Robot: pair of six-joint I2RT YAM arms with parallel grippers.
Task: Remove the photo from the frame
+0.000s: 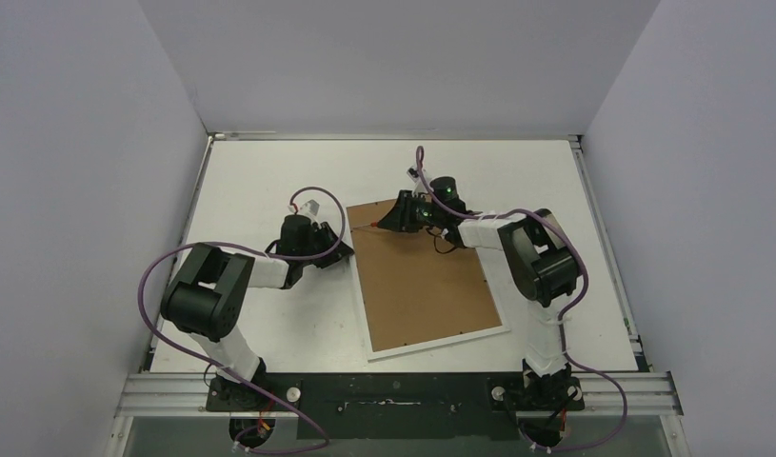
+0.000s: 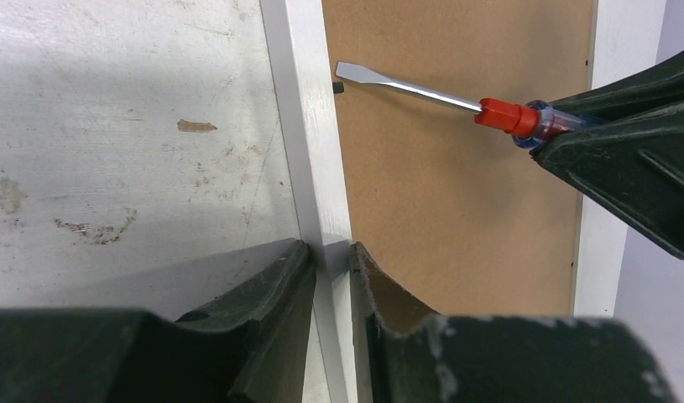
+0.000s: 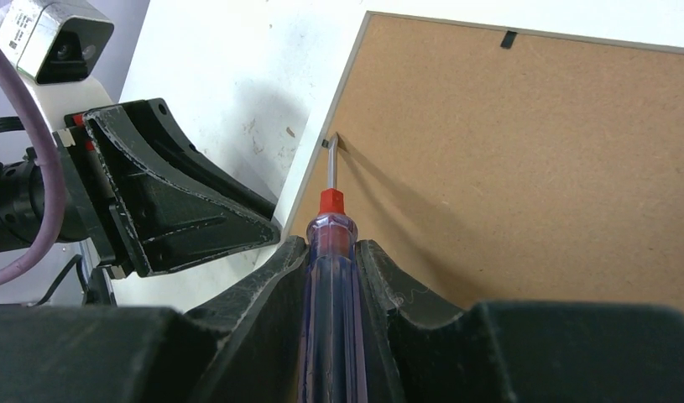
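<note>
The white picture frame [image 1: 441, 340] lies back side up, its brown backing board [image 1: 422, 295] held in by small dark tabs. In the left wrist view, my left gripper is shut on the frame's left bar [image 2: 311, 126], one finger on each side. My right gripper is shut on the handle of a flat screwdriver [image 3: 331, 285], red and clear blue. The screwdriver's metal tip [image 2: 351, 71] is beside a dark tab [image 2: 338, 87] at the inner edge of that bar. Whether tip and tab touch, I cannot tell. The photo is hidden.
Another dark tab [image 3: 509, 39] shows along the adjoining edge of the board. White table [image 1: 260, 181] is bare to the left and behind. Both grippers are close together near the frame's left bar.
</note>
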